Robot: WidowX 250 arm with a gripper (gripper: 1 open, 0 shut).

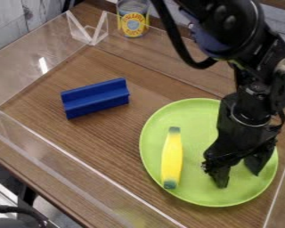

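The black gripper (238,162) is lowered over the right part of a green plate (205,191), its fingers spread open, one reaching toward the plate's middle and the other to its right side. Whether anything dark lies between them is hard to tell. A yellow, elongated object (173,158) lies on the left part of the plate, apart from the gripper.
A blue block (95,98) sits on the wooden table at left. A can with a yellow label (133,20) stands at the back. Clear side panels (38,151) edge the table. The middle is free.
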